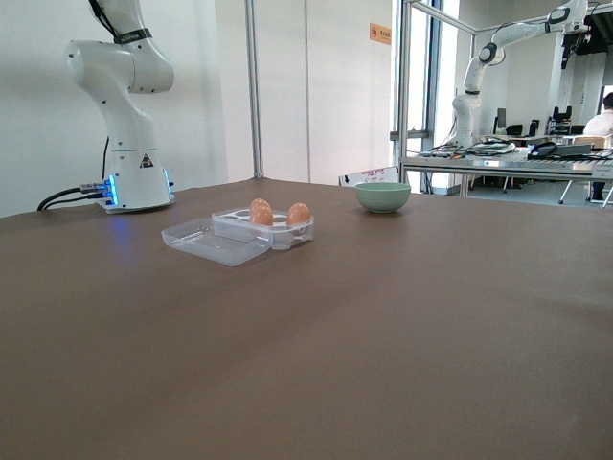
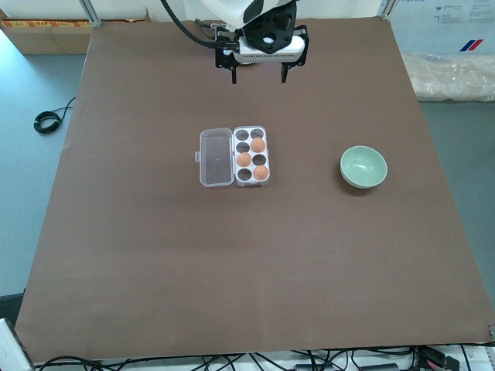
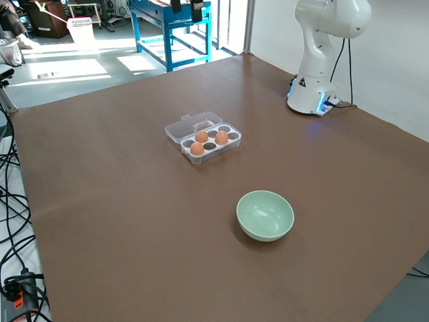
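An open clear egg carton (image 2: 218,157) lies mid-table, its lid folded out flat, with three brown eggs (image 2: 257,145) in its cups and the other cups empty; it also shows in the top view (image 1: 215,244) and the right view (image 3: 210,151). An empty pale green bowl (image 2: 363,166) stands apart to its right in the left view, nearer the camera in the right view (image 3: 265,215). The gripper (image 2: 259,76) is raised at the far edge, above and beyond the carton, its two fingers apart with nothing between them.
The brown tabletop (image 2: 247,263) is otherwise clear. The robot's white base (image 3: 307,97) stands at the table's edge. Cables (image 2: 93,363) run along the near edge beyond the tabletop.
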